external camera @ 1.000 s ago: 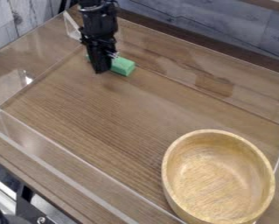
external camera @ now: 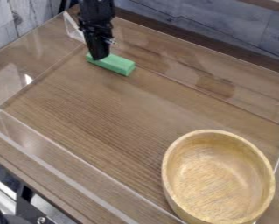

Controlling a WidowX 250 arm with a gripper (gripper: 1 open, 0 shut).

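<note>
My gripper (external camera: 100, 45) is at the top left of the camera view, a dark shape pointing down just above a green rectangular block (external camera: 114, 65). The block lies flat on the wooden tabletop (external camera: 118, 122), its left end partly under the gripper. Whether the fingers are open or shut is too small and dark to tell.
A round wooden bowl (external camera: 218, 175) stands at the lower right. The middle of the table is clear. A wall runs along the back, and the table's left edge shows at the lower left.
My gripper has moved up slightly, still over the left end of the green block, which now shows more fully.
</note>
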